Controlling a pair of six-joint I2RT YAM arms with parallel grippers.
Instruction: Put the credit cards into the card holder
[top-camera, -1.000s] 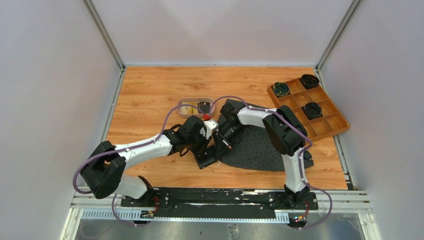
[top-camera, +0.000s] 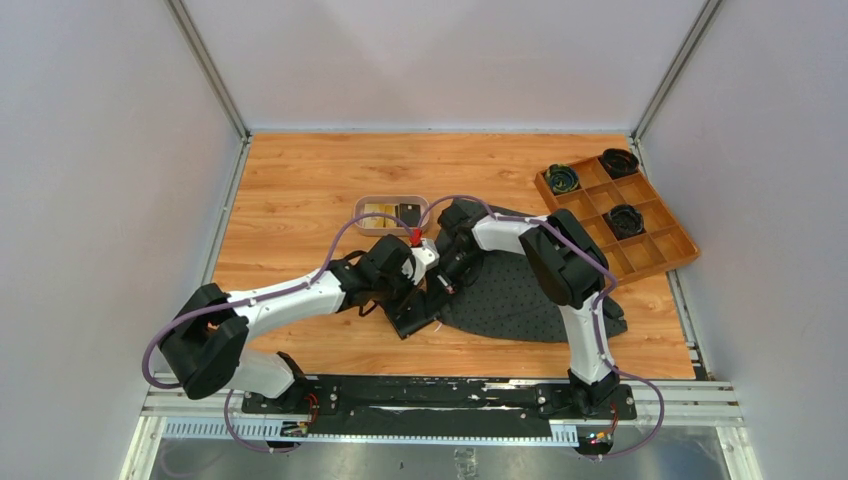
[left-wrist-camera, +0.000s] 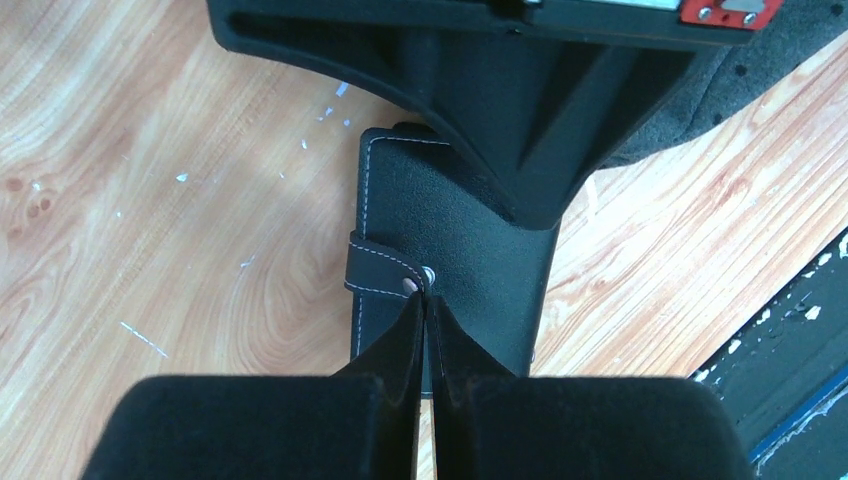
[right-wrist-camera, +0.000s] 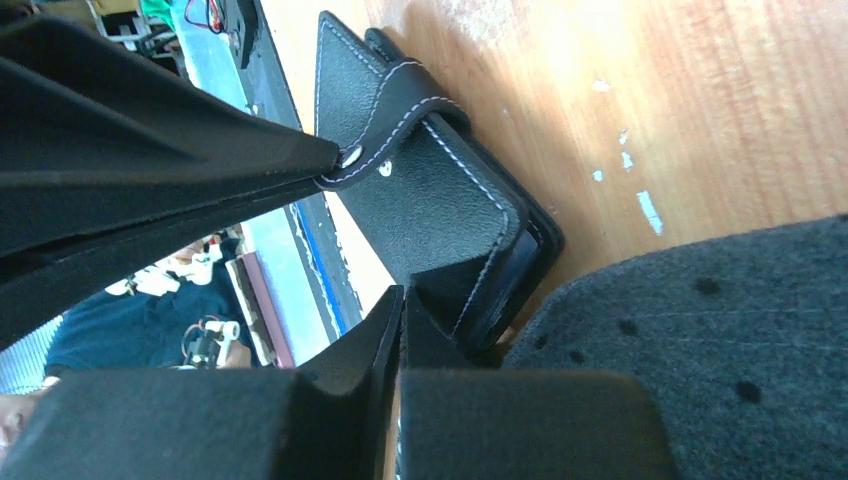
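Observation:
The black card holder (left-wrist-camera: 480, 290) lies closed on the wooden table, its snap strap (left-wrist-camera: 385, 268) raised a little off the cover. My left gripper is shut with the strap's end at its fingertips; in the right wrist view the strap (right-wrist-camera: 415, 105) curves up to that tip and looks pinched there. Over the holder's other side hangs my right gripper, shut, nothing visible between its fingers. Whether it touches the cover is hard to tell. Yellowish and dark cards (top-camera: 380, 214) lie in a clear tray (top-camera: 365, 229) behind the left arm.
A dark dotted cloth (top-camera: 530, 310) spreads beside the holder, under the right arm. At the far right stands a wooden compartment box (top-camera: 650, 250) with several coiled dark items. Bare table lies to the left and at the back.
In the top view my right gripper has shifted slightly left toward the holder. The left arm and holder look nearly unchanged.

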